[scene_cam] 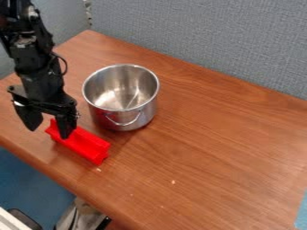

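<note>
My black gripper (48, 121) hangs at the left edge of the wooden table, its fingertips low over the back-left end of a red block (86, 145). That end of the block is partly behind the fingers, and whether they grip it or are open around it is unclear. A steel pot (120, 108) stands upright just behind and right of the block, beside the gripper.
The wooden table (210, 135) is clear across its whole right side. A grey padded wall (204, 36) runs along the back. The table's left edge drops to a blue floor (24, 184), with some equipment at bottom left.
</note>
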